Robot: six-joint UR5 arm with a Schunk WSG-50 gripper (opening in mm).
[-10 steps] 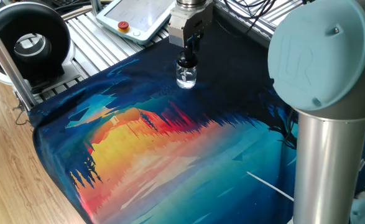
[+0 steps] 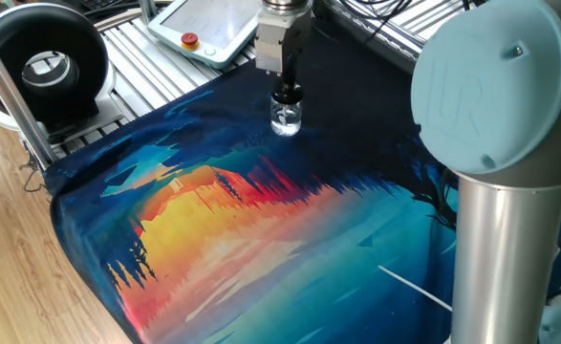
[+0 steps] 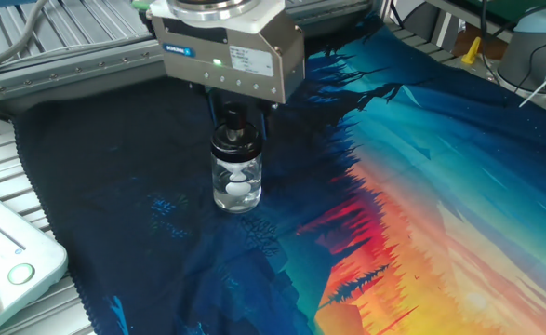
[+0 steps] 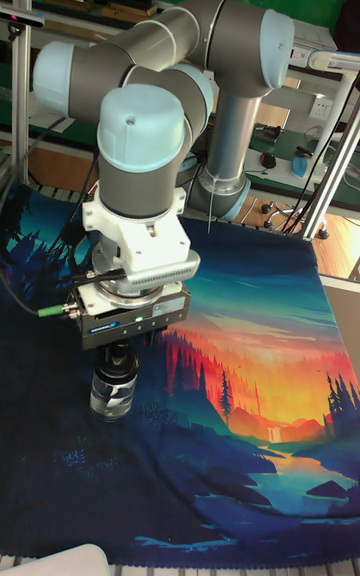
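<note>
A clear glass jar [image 3: 237, 186] with a black lid [image 3: 236, 141] stands upright on the dark part of the printed cloth [image 3: 114, 177]. Something white or clear shows inside the glass. Directly over the lid hangs my gripper [image 3: 239, 119], pointing down, its dark fingers at the height of the lid's top. Black fingers against black lid and cloth hide whether they touch it or how far apart they stand. The same jar [image 2: 286, 118] is below the gripper in exterior view 1, and the jar [image 4: 111, 393] also shows under the wrist in exterior view 3.
A tablet-like panel [image 2: 208, 24] with a red button [image 2: 190, 41] lies beyond the cloth edge. A black round device [image 2: 46, 72] stands at the table's corner. The arm's column [image 2: 507, 258] rises on the right. The cloth's colourful middle is mostly clear.
Over the last second my gripper has shifted slightly left in exterior view 1, coming more squarely above the jar. The jar has stayed in place.
</note>
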